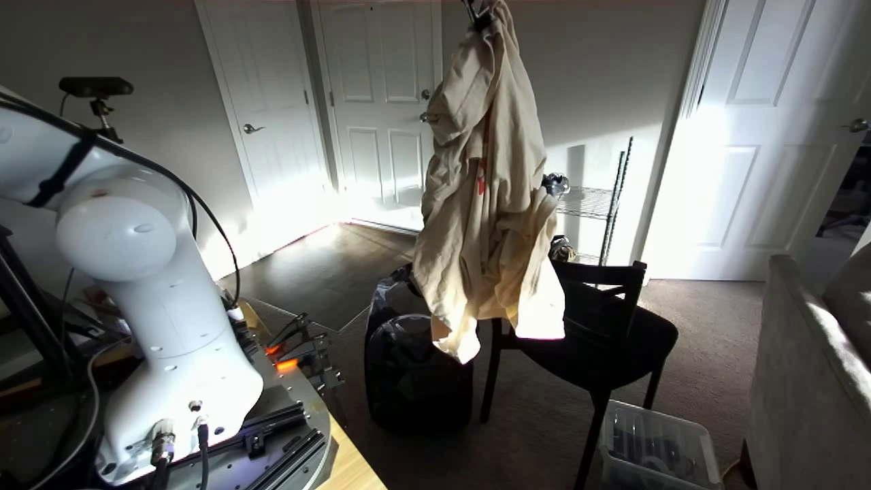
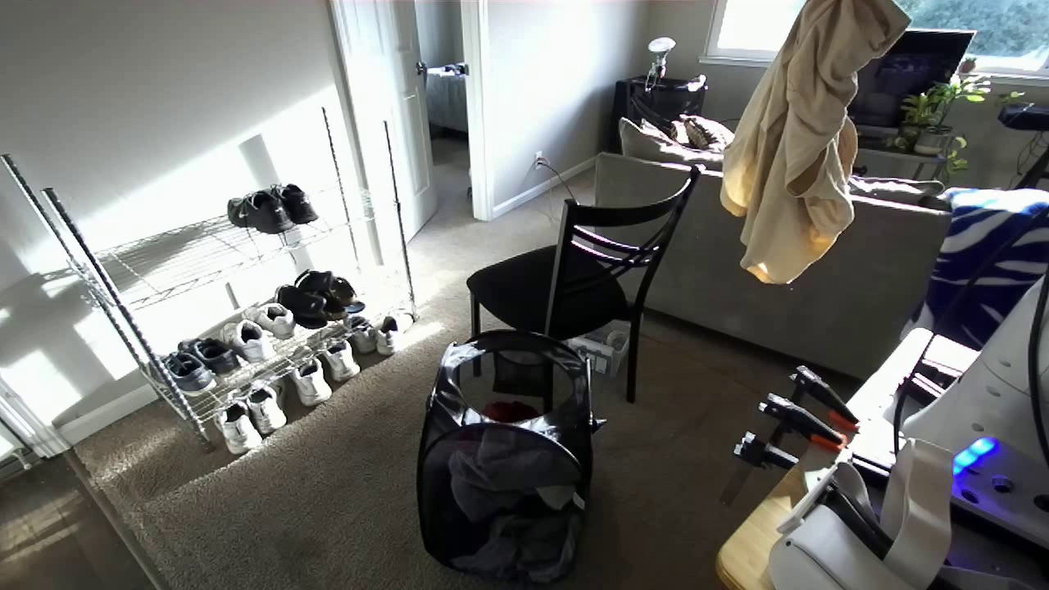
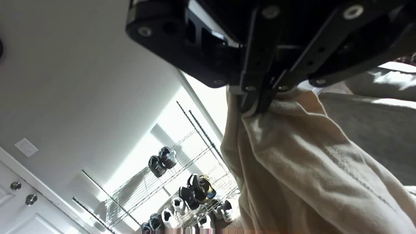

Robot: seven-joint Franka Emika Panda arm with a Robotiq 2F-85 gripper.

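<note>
A beige garment (image 1: 490, 180) hangs in loose folds from my gripper, whose fingers pinch its top edge in the wrist view. In exterior view 1 only the tip of the gripper (image 1: 480, 18) shows at the top edge. There the cloth dangles in front of the black chair and partly over the black mesh hamper (image 1: 416, 376). Exterior view 2 shows the garment (image 2: 796, 147) high in the air, right of the chair, with the gripper out of frame. The open-topped hamper (image 2: 428, 492) stands on the carpet with dark clothes and something red inside.
A black chair (image 2: 551, 285) stands behind the hamper, with a clear plastic bin (image 1: 657, 449) close by. A wire rack (image 2: 197, 265) with several shoes lines the wall. Clamps (image 2: 801, 423) jut from the table edge. Behind the chair is a grey sofa (image 2: 688, 265).
</note>
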